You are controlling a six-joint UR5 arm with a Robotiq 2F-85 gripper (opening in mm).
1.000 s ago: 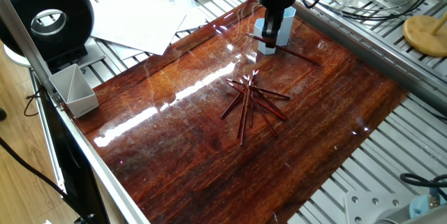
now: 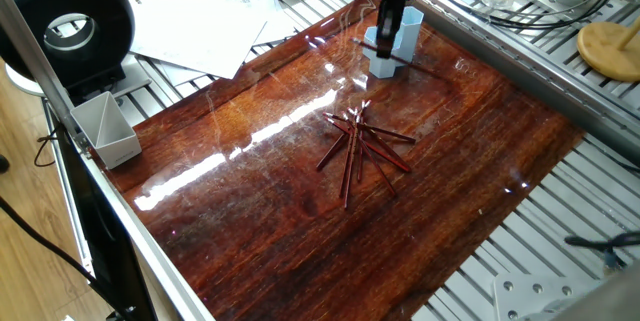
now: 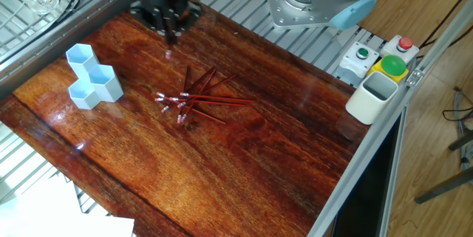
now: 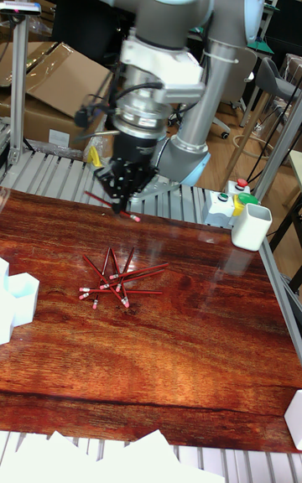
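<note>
A dark red pencil (image 4: 133, 216) with a pale eraser end is gripped by my gripper (image 4: 121, 204), which is shut around it well above the table. In exterior view 1 this pencil (image 2: 428, 68) slants across the fingers, in front of the pale blue cup cluster (image 2: 410, 26). Exterior view 2 shows mainly its eraser end (image 3: 168, 55) below the blurred gripper (image 3: 169, 39). Several similar pencils (image 3: 222, 100) lie crossed in a loose pile mid-table. The hexagonal cups (image 3: 106, 84) stand apart from that pile and look empty.
A white open box (image 3: 369, 98) stands at the table edge near the emergency-stop buttons (image 3: 393, 65). Another white box (image 2: 107, 131) sits by the opposite edge, with papers (image 2: 205, 31) nearby. Much of the wooden tabletop (image 2: 270, 221) around the pile is bare.
The gripper and its pencil have shifted slightly and now appear a little higher in exterior view 1. The pile and the cups have stayed put.
</note>
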